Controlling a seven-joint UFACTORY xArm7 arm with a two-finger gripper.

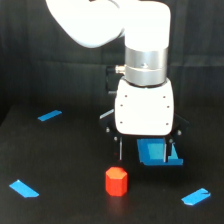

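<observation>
A red hexagonal block (pixel 116 181) stands on the dark table, towards the front and left of the arm. Above and behind it, slightly to the right, hangs my gripper (pixel 144 154). Its two thin dark fingers are spread wide apart with nothing seen held between them, so it is open. Partly covered by the white hand is a blue square piece (pixel 157 153), perhaps a tray or mat; its left and upper parts are hard to make out.
Strips of blue tape lie at the back left (pixel 50 115), the front left (pixel 24 188) and the front right (pixel 196 197). Much of the dark table is bare, especially on the left. A dark curtain (pixel 50 60) closes off the back.
</observation>
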